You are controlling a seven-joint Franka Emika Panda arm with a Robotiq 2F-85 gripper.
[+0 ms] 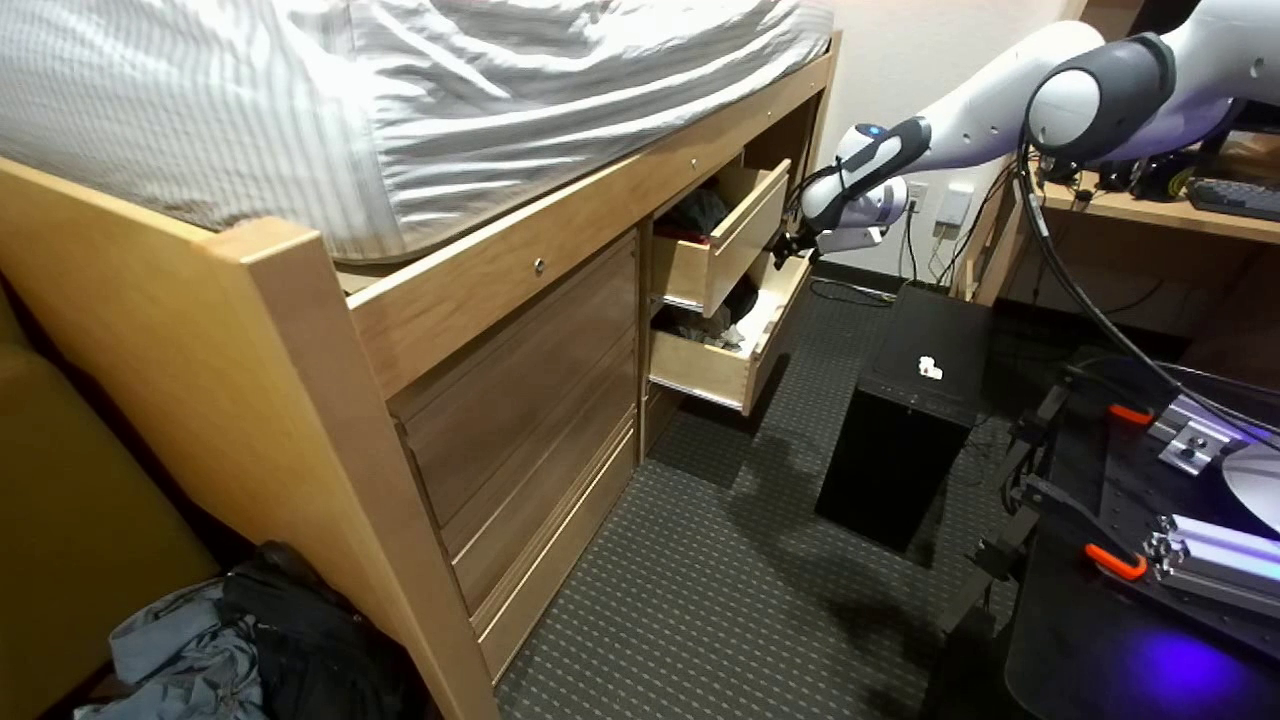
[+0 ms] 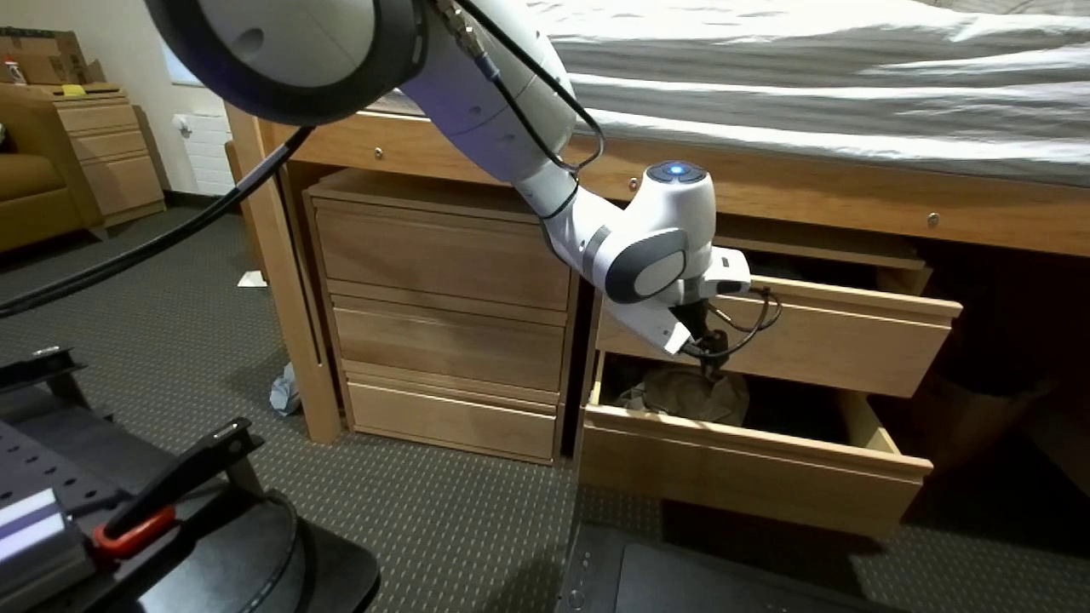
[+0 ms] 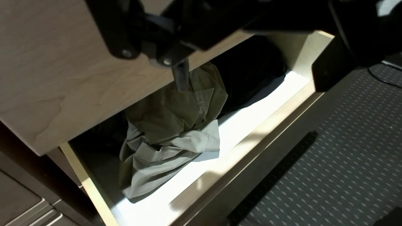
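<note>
The lower drawer (image 2: 756, 465) stands pulled out beneath the bed, and the upper drawer (image 2: 817, 332) above it is also pulled out. Crumpled khaki-green cloth (image 3: 175, 109) lies in the lower drawer, with dark cloth (image 3: 248, 75) beside it towards the far end. My gripper is open in the wrist view, its fingers (image 3: 181, 77) wide apart with nothing held. It hangs over the lower drawer, in front of the upper drawer's face. In exterior view 1 the gripper (image 1: 786, 248) appears small and dark beside the drawers.
A black box-like cabinet (image 1: 900, 408) stands on the carpet before the drawers. The closed dresser (image 2: 450, 327) is left of them under the bed. A black table (image 1: 1140, 636) with clamps is at the right. Open carpet (image 1: 672, 576) lies between.
</note>
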